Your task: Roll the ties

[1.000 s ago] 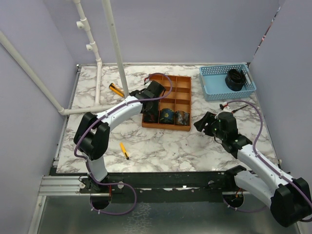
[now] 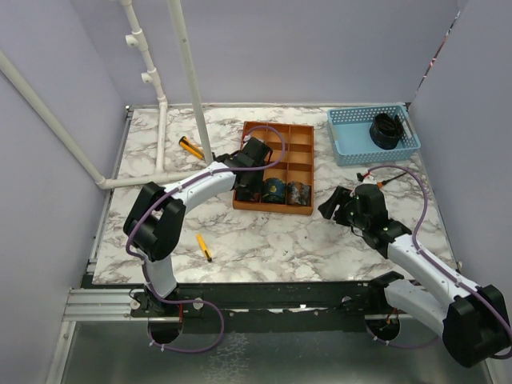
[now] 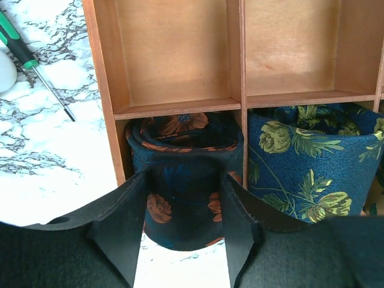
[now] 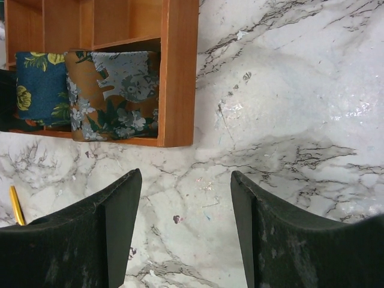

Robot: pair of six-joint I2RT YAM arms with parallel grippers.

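Observation:
In the left wrist view, a dark rolled tie with orange flowers (image 3: 186,162) stands in the front-left compartment of the wooden box. My left gripper is part open just over it, a fingertip near each side; firm contact cannot be made out. The compartment beside it holds a blue rolled tie with yellow flowers (image 3: 312,162). A brown rolled tie with grey flowers (image 4: 114,96) fills the front-right one. My right gripper hangs open and empty over the marble, right of the wooden box (image 2: 302,136).
A blue basket (image 2: 344,144) holding a black coil (image 2: 386,130) stands at the back right. Near the left front lies a yellow tool (image 2: 204,247); a green-handled screwdriver (image 3: 24,54) lies left of the box. The front middle table is bare.
My left gripper has shifted slightly at the front-left compartment. The right arm has sunk slightly, and the rolled ties look unmoved.

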